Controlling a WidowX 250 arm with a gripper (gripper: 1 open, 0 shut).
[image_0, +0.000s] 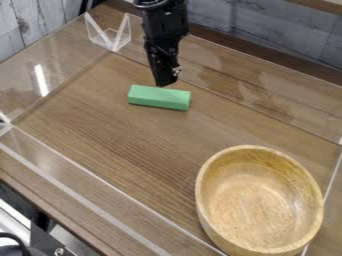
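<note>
A green rectangular block (159, 97) lies flat on the wooden table (120, 150). My dark gripper (163, 76) hangs above and behind the block, apart from it. Its fingertips are small in this view, and I cannot tell how far they are parted. A round tan bowl (259, 200) sits at the front right.
Clear plastic pieces stand along the far left edge and at the top left. The middle and left of the table are bare, as is the right side behind the bowl.
</note>
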